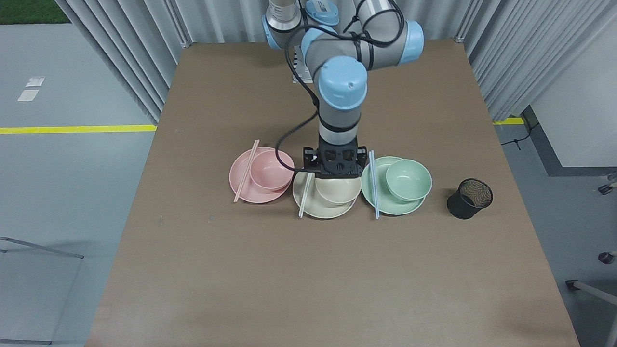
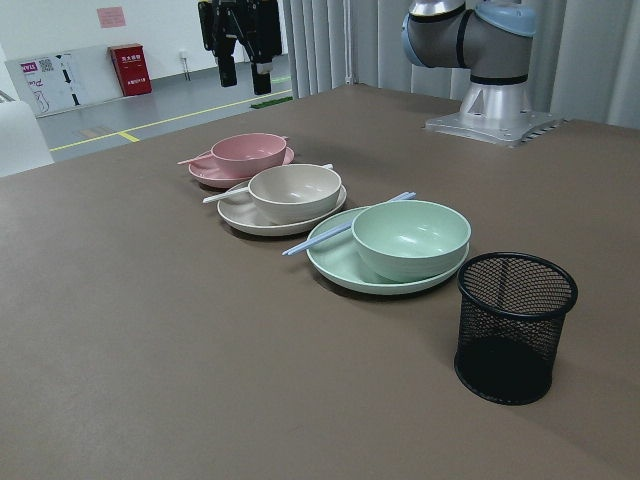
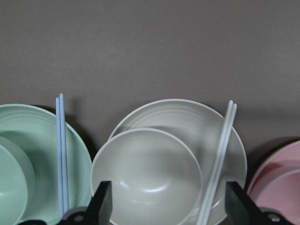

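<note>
My gripper (image 2: pixel 243 70) hangs above the white place setting, fingers apart and empty; in the wrist view its two fingertips frame the white bowl (image 3: pixel 146 173) and white chopsticks (image 3: pixel 218 159) on the white plate (image 3: pixel 178 111). To one side sit the green bowl (image 1: pixel 409 180) and green plate (image 1: pixel 392 205) with blue chopsticks (image 1: pixel 374 185); to the other, the pink bowl (image 1: pixel 270 172) and pink plate (image 1: pixel 258 195) with pink chopsticks (image 1: pixel 247 171).
A black mesh cup (image 1: pixel 469 198) stands beside the green setting. The table (image 1: pixel 324 277) is clear in its front part. The robot's base (image 2: pixel 492 128) is at the back.
</note>
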